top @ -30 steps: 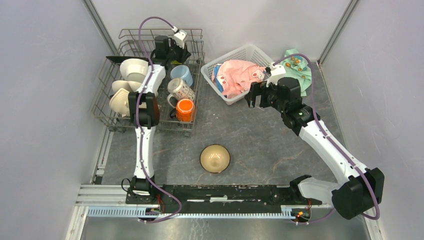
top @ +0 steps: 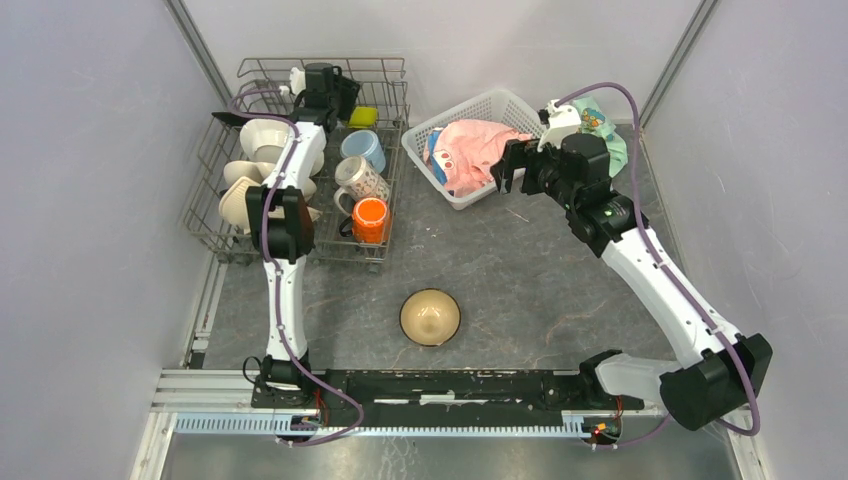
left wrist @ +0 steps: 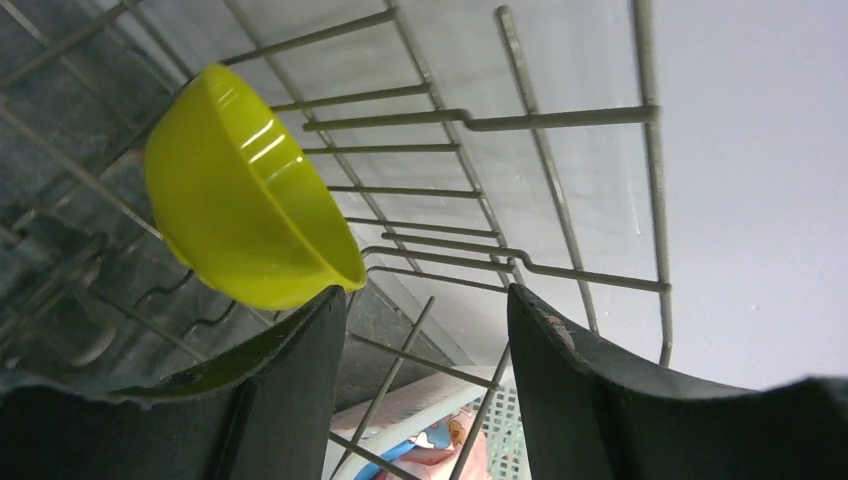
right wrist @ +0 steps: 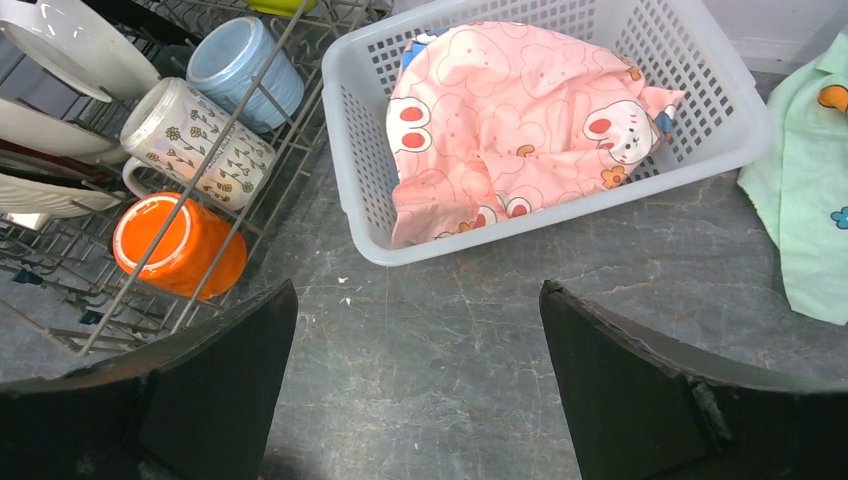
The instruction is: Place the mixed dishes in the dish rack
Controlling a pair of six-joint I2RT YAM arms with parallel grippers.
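Note:
The wire dish rack (top: 210, 235) holds white dishes, a blue cup (top: 362, 150), a patterned mug (top: 362, 182), an orange mug (top: 370, 222) and, at the back, a yellow bowl (left wrist: 240, 200), leaning between the wires. My left gripper hangs open at the rack's back, just beside that bowl, with nothing between its fingers. A tan bowl (top: 429, 318) sits on the counter near the front centre. My right gripper (top: 513, 170) is open and empty, above the counter at the basket's right front.
A white plastic basket (top: 460, 200) with pink cloth (right wrist: 500, 130) stands right of the rack. A mint cloth (right wrist: 800, 190) lies at the back right. The counter's middle and right are clear around the tan bowl.
My left gripper has shifted and turned at the rack's back, uncovering more of the yellow bowl. My right arm has moved slightly toward the back.

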